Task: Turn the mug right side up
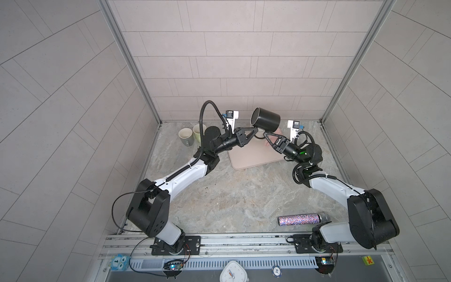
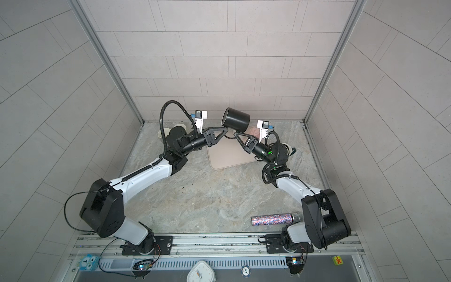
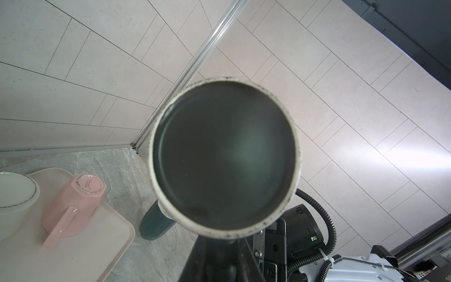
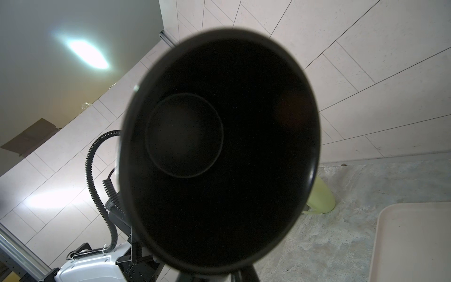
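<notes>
A black mug (image 1: 266, 120) is held in the air above the tray, lying nearly on its side. Its pale-ringed base (image 3: 225, 157) faces the left wrist camera, and its open mouth (image 4: 220, 150) faces the right one. From the left, my left gripper (image 1: 256, 129) is shut on the mug at its underside; the exact grip is hidden. The dark handle (image 2: 229, 137) shows as a curve under the body. My right gripper (image 1: 264, 134) sits at the mug's lower side, its fingers (image 4: 246, 274) apart below the rim. Whether they touch the mug cannot be seen.
Underneath lies a pale tray (image 1: 256, 157) with an upside-down pink mug (image 3: 77, 204) and a white one (image 3: 14, 202). A grey cup (image 1: 186, 136) and a green cup (image 1: 197, 129) stand back left. A glittery bottle (image 1: 300, 219) lies front right. The front middle is clear.
</notes>
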